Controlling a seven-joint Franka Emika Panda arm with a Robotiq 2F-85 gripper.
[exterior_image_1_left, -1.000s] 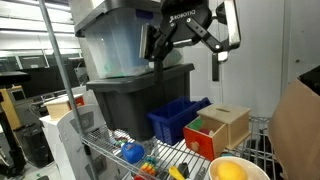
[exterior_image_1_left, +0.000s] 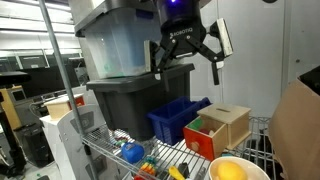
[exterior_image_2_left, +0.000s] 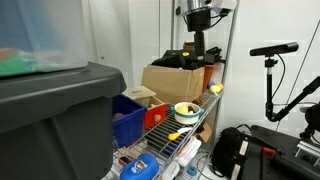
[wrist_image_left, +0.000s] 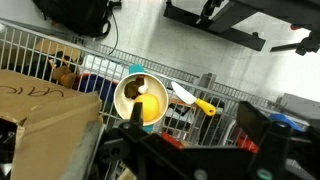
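My gripper (exterior_image_1_left: 187, 72) hangs above the wire rack (exterior_image_2_left: 150, 150), its two fingers (exterior_image_1_left: 223, 38) spread wide with nothing between them. In the wrist view, a white bowl (wrist_image_left: 121, 103) sits on the rack, ahead and left of the fingers, holding a round yellow thing (wrist_image_left: 150, 108) and a smaller brown-and-white one. To its right lies a utensil with a yellow handle (wrist_image_left: 205, 106). In the second exterior view, the gripper (exterior_image_2_left: 199, 66) is high over the bowl (exterior_image_2_left: 187, 121), well clear of it. A blue object (exterior_image_1_left: 132, 153) rests nearer the rack's left side.
A blue bin (exterior_image_1_left: 168, 128) and a wooden box (exterior_image_1_left: 238, 127) stand along the back of the rack. Large dark totes (exterior_image_1_left: 135, 100) rise behind at the left. A cardboard box (exterior_image_1_left: 300, 120) blocks the right side. Open floor (wrist_image_left: 160, 30) lies beyond the rack's edge.
The gripper has turned and tilted slightly, and its body sits a little lower in the first exterior view. The fingers stay apart. The things on the rack have not moved.
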